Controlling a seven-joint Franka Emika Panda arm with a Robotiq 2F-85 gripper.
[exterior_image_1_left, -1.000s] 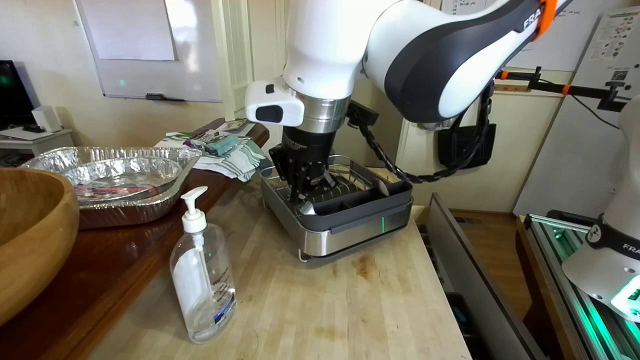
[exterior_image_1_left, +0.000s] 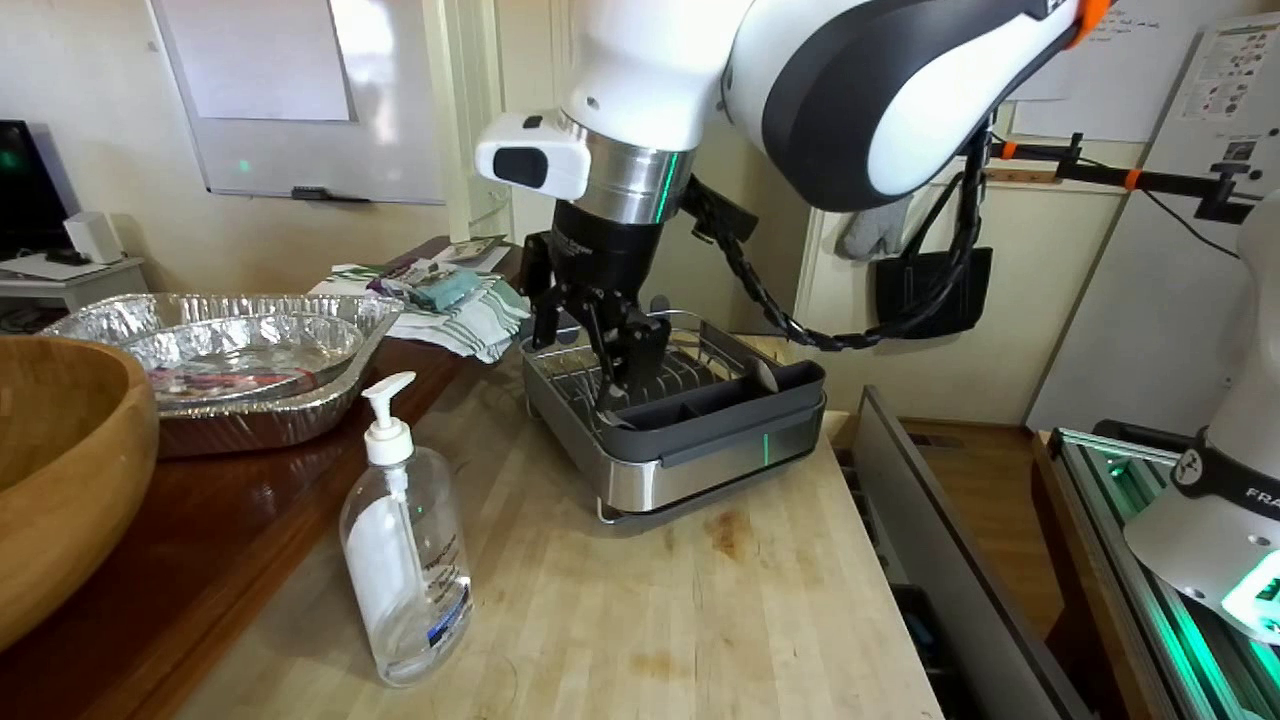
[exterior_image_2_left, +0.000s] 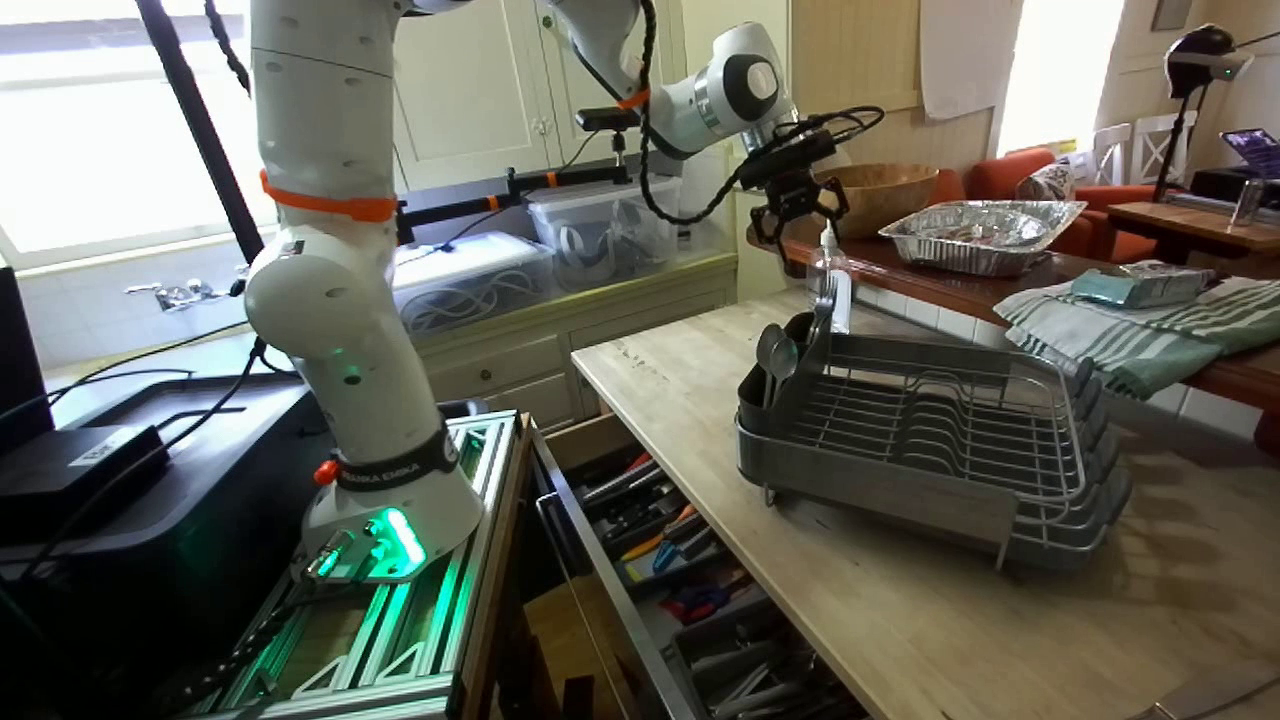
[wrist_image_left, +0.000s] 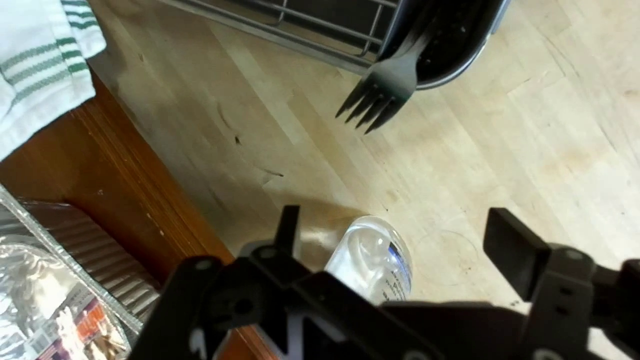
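My gripper is open, with a wide gap between its two black fingers and nothing held there. A grey fork (wrist_image_left: 393, 81) leans out of the dark utensil caddy (wrist_image_left: 465, 75), tines up, at the top of the wrist view, apart from the fingers. In exterior view 2 the gripper (exterior_image_2_left: 801, 228) hangs above the counter beyond the dish rack (exterior_image_2_left: 894, 498). Exterior view 1 has the gripper (exterior_image_1_left: 600, 342) overlapping the rack's left side, hiding part of it. Spoons (exterior_image_2_left: 777, 356) stand in the caddy's near end.
A clear pump bottle (exterior_image_1_left: 408, 564) stands on the counter, below the fingers in the wrist view. Foil trays (exterior_image_1_left: 270, 408), a wooden bowl (exterior_image_1_left: 72, 468) and striped towels (exterior_image_1_left: 462, 324) lie on the raised ledge. An open drawer (exterior_image_2_left: 636, 576) holds tools. The front counter is clear except for the dish rack, the pump bottle and a knife at the near edge in exterior view 2.
The gripper has risen slightly in exterior view 1, and its fingers have opened wide. The rack and bottle have not moved.
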